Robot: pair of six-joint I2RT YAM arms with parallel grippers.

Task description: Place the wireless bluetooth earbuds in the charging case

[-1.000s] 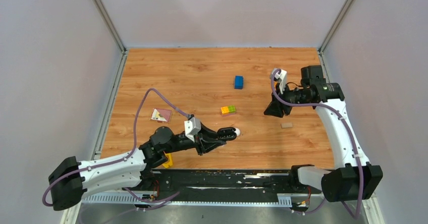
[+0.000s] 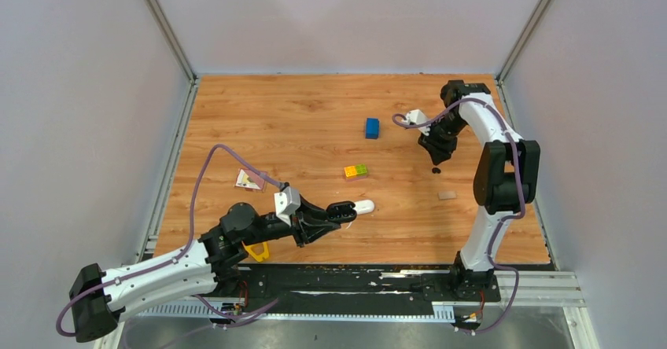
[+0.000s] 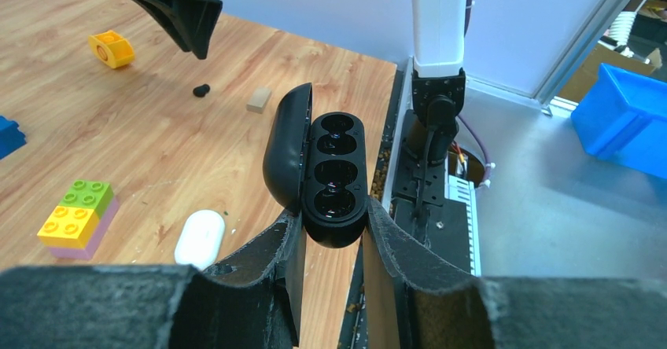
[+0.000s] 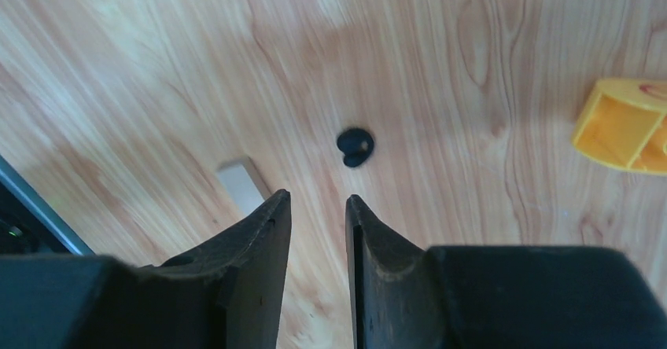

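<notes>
Between the fingers of my left gripper is the black charging case (image 3: 337,172), its lid swung up and round dark hollows showing inside. I cannot tell whether any hollow holds an earbud. In the top view the case (image 2: 341,211) hangs over the front middle of the table. A small black earbud (image 4: 356,146) lies on the wood in the right wrist view, past the fingertips of my right gripper. Those fingers are part open, with only bare table visible between them. From the left wrist, the earbud (image 3: 201,90) sits below and beyond the right gripper.
A tan block (image 2: 447,195) lies close to the earbud. A white rounded item (image 3: 200,239) is beside the held case. Yellow-green bricks (image 2: 355,171), a blue brick (image 2: 372,128) and a yellow piece (image 4: 625,125) are also out. The table's left has a flat pink-and-white piece on it.
My right arm has swung in from the right and toward the back, uncovering the earbud in the top view. My left arm, with the case, has shifted slightly left.
</notes>
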